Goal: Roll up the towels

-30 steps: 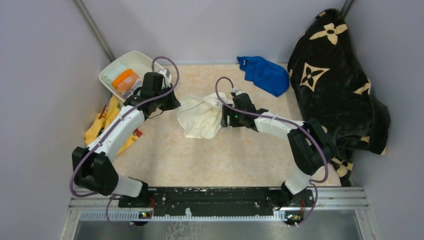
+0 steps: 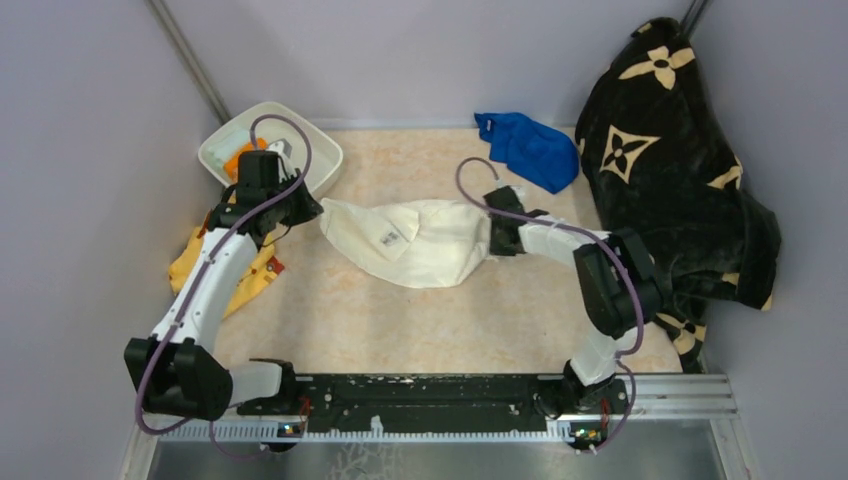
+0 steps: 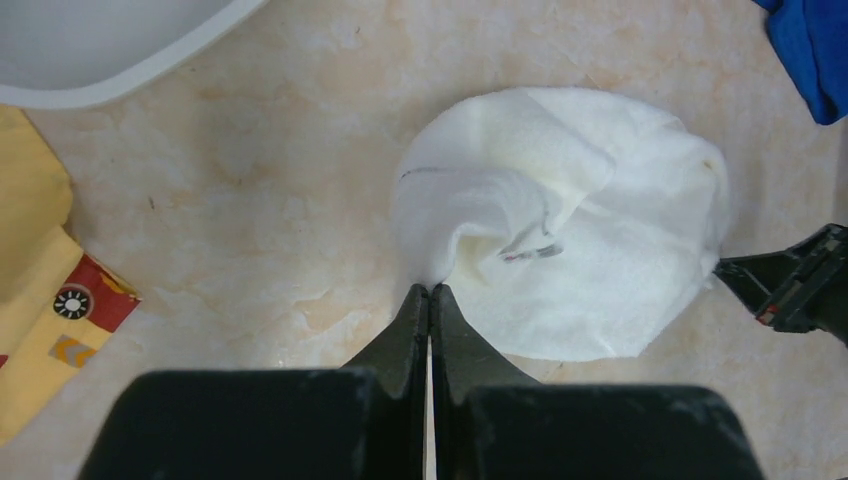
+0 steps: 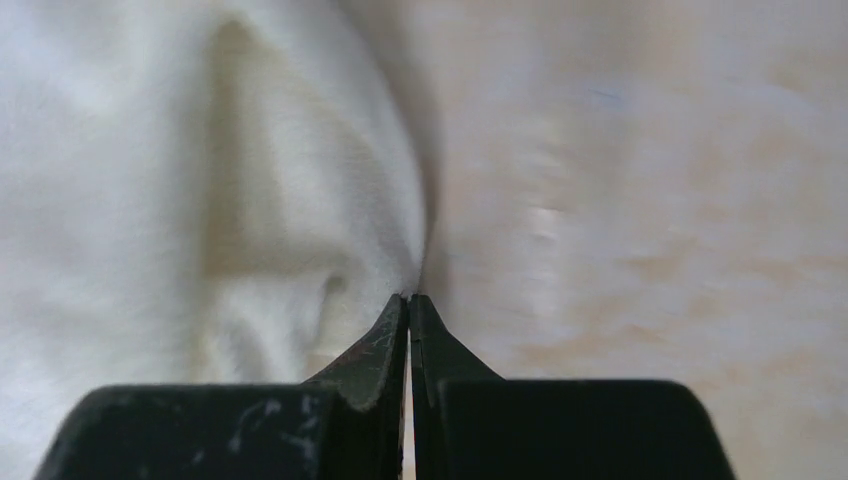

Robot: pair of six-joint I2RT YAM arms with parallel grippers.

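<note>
The cream-white towel [image 2: 425, 245] is spread between my two grippers in the top view, its tag facing up left of the middle. My left gripper is shut on the towel's left corner, and the cloth [image 3: 600, 270] rises into its fingertips. At the opposite side my right gripper is shut on an edge of the towel [image 4: 375, 190], which runs into the tips in the right wrist view. A fold lies across the upper part of the cloth.
A white bin [image 2: 325, 150] with an orange item [image 2: 240, 160] stands at the back left. Yellow cloth [image 2: 250, 290] lies below it. A blue towel [image 2: 535, 150] is at the back right, and a dark patterned blanket [image 2: 670, 190] covers the right side. The table's front is clear.
My right gripper closed on the towel's right edge and moved right, while my left gripper moved left. The bunched towel has widened and flattened between them.
</note>
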